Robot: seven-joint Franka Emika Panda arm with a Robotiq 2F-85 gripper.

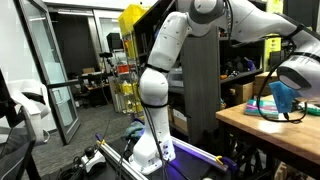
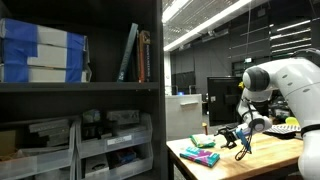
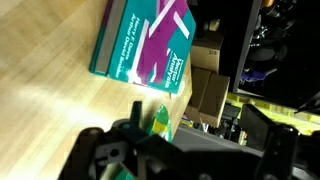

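In the wrist view a thick book with a teal and magenta cover (image 3: 150,42) lies on the wooden table (image 3: 45,125). A second, green book (image 3: 160,122) shows partly at the lower middle, behind the fingers. My gripper stands open, its dark fingers spread, with no object held between them. From the second exterior view, the gripper (image 2: 232,134) hovers over the table, to the right of the teal and pink book (image 2: 199,157) and the green one (image 2: 198,142). In the first exterior view the fingers are hard to make out at the right edge.
A dark shelf with clear plastic bins (image 2: 118,150) and upright books (image 2: 137,55) stands left of the table in the second exterior view. Cardboard boxes (image 3: 207,85) sit beyond the table edge. Bare tabletop (image 2: 240,167) extends to the right of the books.
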